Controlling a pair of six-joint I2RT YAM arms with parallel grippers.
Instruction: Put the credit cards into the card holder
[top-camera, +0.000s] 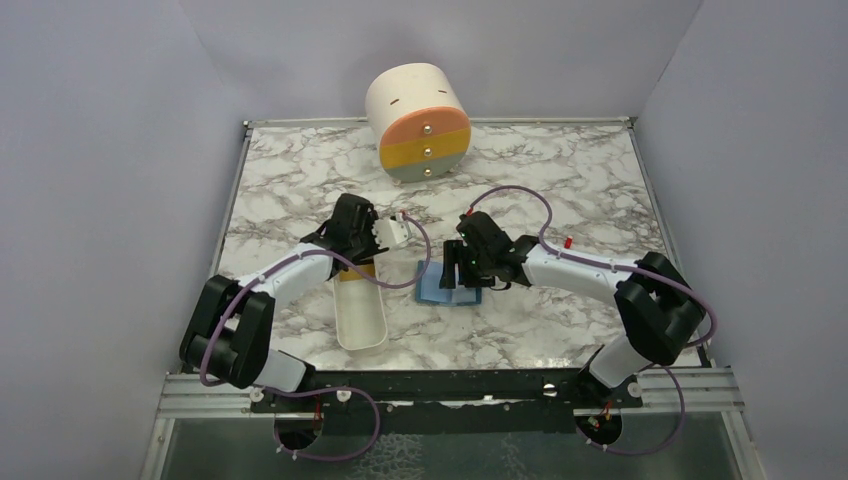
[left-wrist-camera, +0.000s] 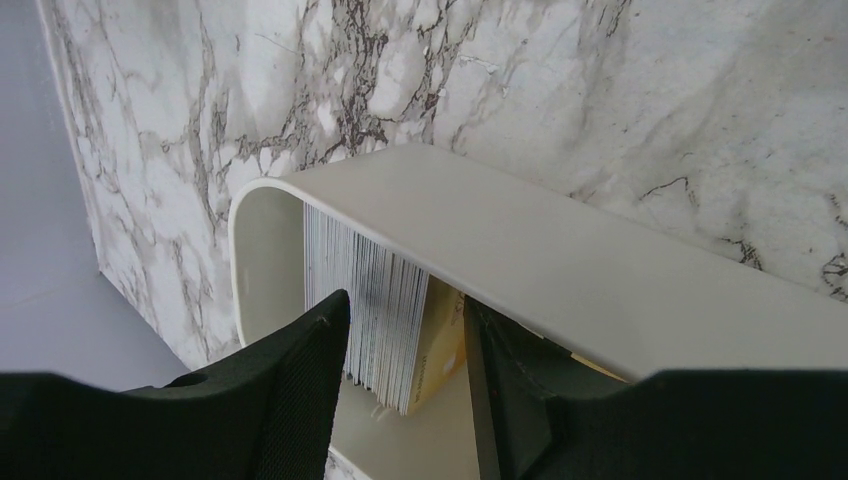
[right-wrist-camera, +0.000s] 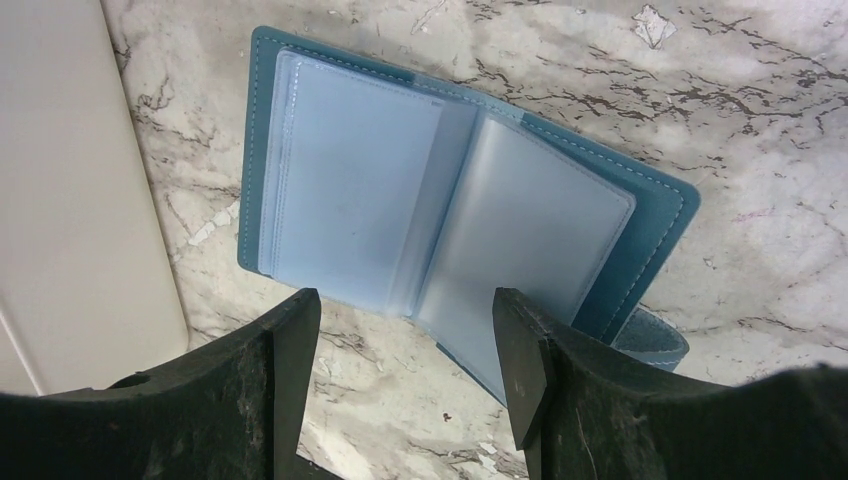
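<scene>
The white card box (top-camera: 358, 325) stands left of centre. In the left wrist view a stack of white card edges (left-wrist-camera: 370, 310) and a gold card (left-wrist-camera: 440, 350) sit inside it. My left gripper is open at the box, its fingertips in front of the cards. The blue card holder (right-wrist-camera: 355, 180) lies spread open on the table, clear sleeves showing in the right wrist view. My right gripper is open over the holder's near edge, nothing visible between its fingers.
A white cylindrical drawer unit (top-camera: 418, 115) with coloured fronts stands at the back. A small red object (top-camera: 567, 242) lies to the right behind the right arm. The back corners of the marble table (top-camera: 570, 170) are clear.
</scene>
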